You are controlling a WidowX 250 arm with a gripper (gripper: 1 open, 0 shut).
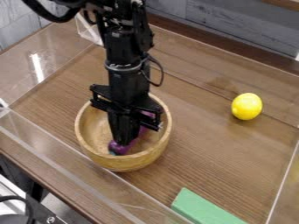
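Observation:
My black gripper (pixel 117 124) reaches down into a wooden bowl (pixel 152 150) at the centre left of the table. A small purple object (pixel 121 146) lies in the bowl just under the gripper's tips, partly hidden by them. The gripper looks shut; I see nothing clearly held between its fingers.
A yellow lemon-like object (pixel 246 106) sits at the right, and a green block (pixel 205 208) lies at the front right. The table (pixel 211 149) is clear between them. A clear panel runs along the left side.

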